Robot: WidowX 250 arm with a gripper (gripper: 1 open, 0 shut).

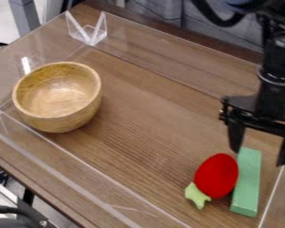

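Observation:
My dark gripper (251, 134) reaches down at the right of the camera view, above a pale green bar (246, 191) and a red rounded object (215, 175) with a pale green part at its lower left. Two dark fingers point down, apart, with nothing seen between them.
A wooden bowl (57, 94) sits at the left. A small clear plastic piece with flat panels (86, 28) stands at the upper left. The middle of the wooden table (145, 116) is clear.

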